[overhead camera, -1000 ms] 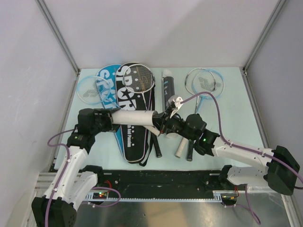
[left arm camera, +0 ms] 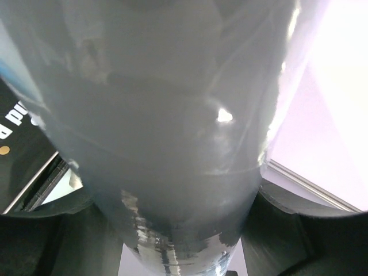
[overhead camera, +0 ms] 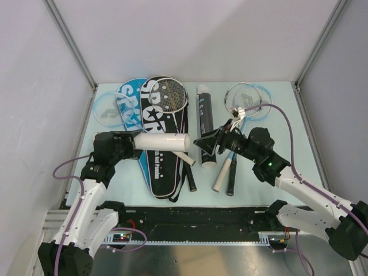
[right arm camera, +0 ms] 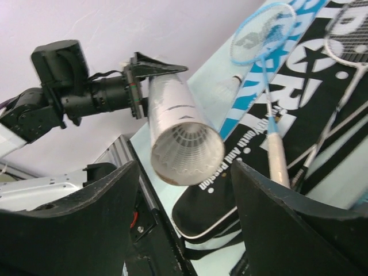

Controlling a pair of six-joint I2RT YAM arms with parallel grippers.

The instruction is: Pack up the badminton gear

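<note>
My left gripper [overhead camera: 131, 141] is shut on a white tube [overhead camera: 164, 141], held level above the racket bags; in the right wrist view the tube [right arm camera: 184, 155] shows an open, hollow end, and its wrapped body [left arm camera: 172, 115] fills the left wrist view. My right gripper [overhead camera: 204, 144] is apart from that end, fingers parted, with nothing between them. A black bag [overhead camera: 161, 172] lies over a blue bag [overhead camera: 127, 95], with rackets [overhead camera: 172, 95] on top.
A dark shuttlecock tube [overhead camera: 206, 118] lies beside the bags, a white shuttlecock [overhead camera: 202, 89] at its upper end. More rackets [overhead camera: 256, 112] lie at the right of the pale mat [overhead camera: 287, 138], whose right side is fairly clear.
My right gripper has drawn back to the right from the white tube's end and now stands apart from it. The left gripper and tube are almost unchanged.
</note>
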